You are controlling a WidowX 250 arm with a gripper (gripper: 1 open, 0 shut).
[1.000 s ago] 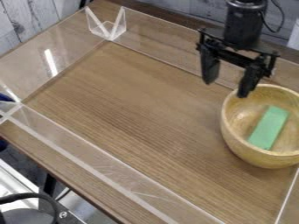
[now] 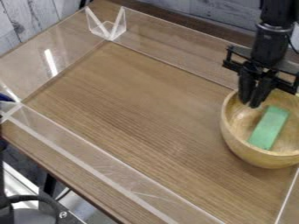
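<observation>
My black gripper (image 2: 247,93) is at the right, pointing down over the back-left rim of a light wooden bowl (image 2: 243,149), its fingertips at or just inside that rim. It looks shut; whether anything is between its fingers is hard to tell, and none shows. A green rectangular block (image 2: 268,129) lies in the bowl, in front of and to the right of the gripper.
The wooden table (image 2: 128,114) is clear in its middle and left. Clear plastic edging runs along the sides, with white brackets at the back left. A black cable or fixture (image 2: 30,210) is at the bottom left corner.
The gripper has moved right and toward the camera, down to the bowl, and its fingers appear closer together. The bowl and green block have not visibly moved.
</observation>
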